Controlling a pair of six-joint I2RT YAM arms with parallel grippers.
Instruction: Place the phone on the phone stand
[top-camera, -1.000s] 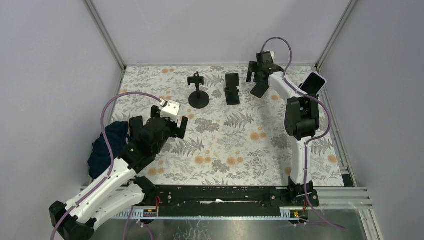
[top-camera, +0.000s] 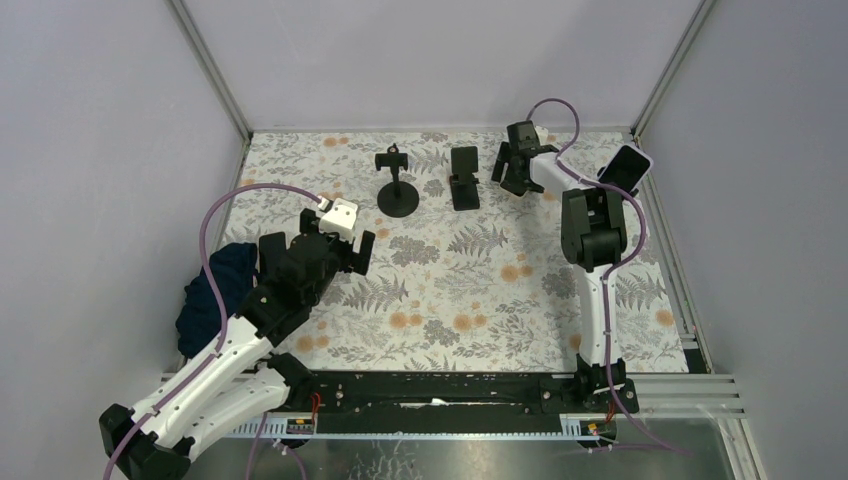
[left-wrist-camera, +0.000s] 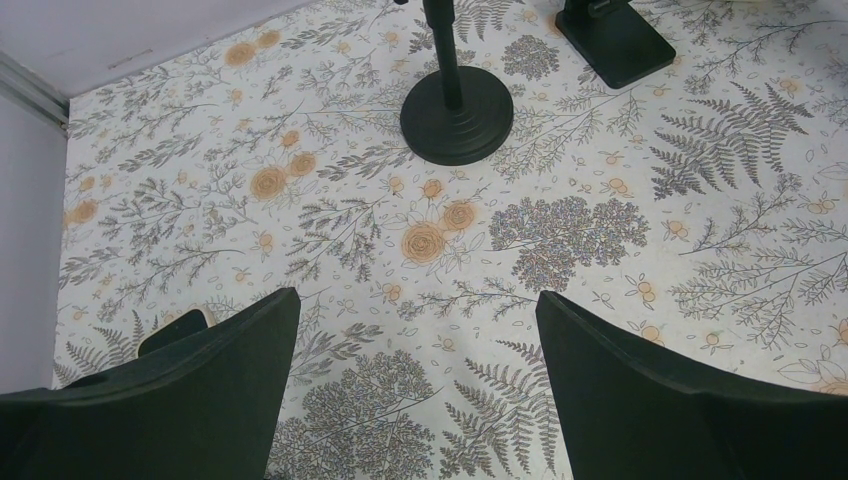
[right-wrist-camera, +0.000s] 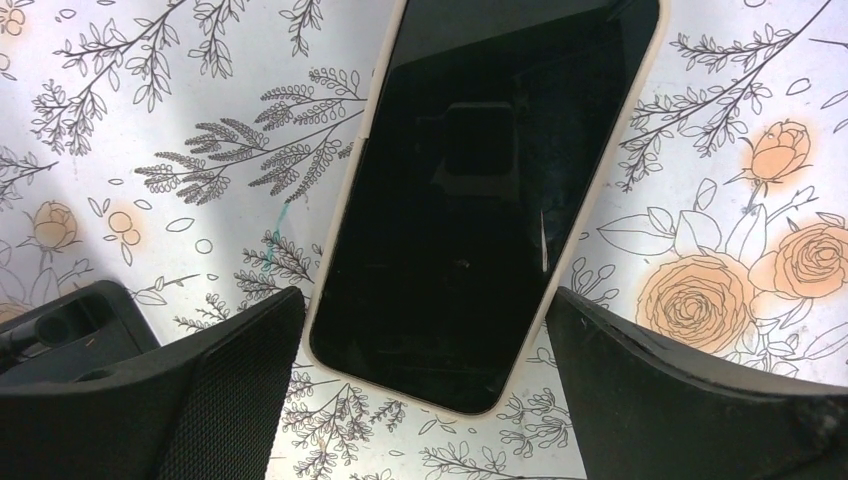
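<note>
A phone (right-wrist-camera: 460, 230) with a black screen and pale rim lies flat under my right gripper, whose fingers sit at either side of its lower end, part open. In the top view that gripper (top-camera: 508, 170) largely hides the phone. A black phone stand (top-camera: 464, 178) is left of it, and a round-based black stand (top-camera: 397, 198) further left, both also partly seen in the left wrist view. My left gripper is open over bare table at the left, nothing between its fingers.
Another phone-like slab (top-camera: 625, 168) is at the far right, a dark item lies beside the left arm, and a dark cloth (top-camera: 212, 300) is at the left edge. The table's middle is clear.
My right gripper has come forward and down over the phone since a second ago. The left arm is still.
</note>
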